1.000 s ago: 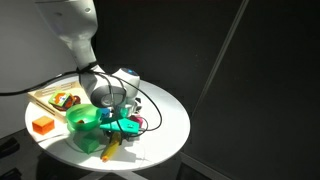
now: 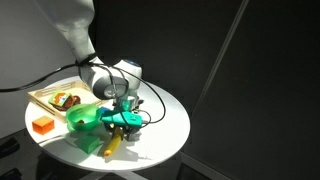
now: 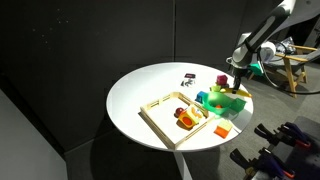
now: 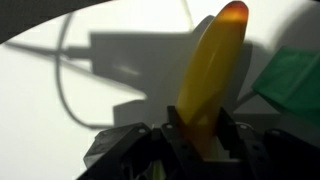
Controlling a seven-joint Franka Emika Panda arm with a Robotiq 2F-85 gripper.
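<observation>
A long yellow-orange object point(image 2: 113, 144) with a reddish tip, banana- or carrot-like, is over the white table near its front edge. My gripper is shut on it, the fingers closing around its lower part in the wrist view while the reddish tip points up and away. In exterior view 2 the same yellow-orange object point(image 3: 241, 92) shows at the table's right side, under the gripper point(image 3: 236, 86). Whether it touches the tabletop is hard to tell.
Right beside the held object is a green block point(image 4: 292, 84). A green bowl point(image 2: 84, 117), an orange block point(image 2: 43, 125) and a wooden tray point(image 3: 152, 115) with colourful items stand further along. Several small blocks cluster behind the gripper. The table's right side point(image 2: 170, 118) is otherwise free.
My gripper has risen slightly and the yellow-orange object has moved with it. Its lower end sits a little higher in view than about a second ago.
</observation>
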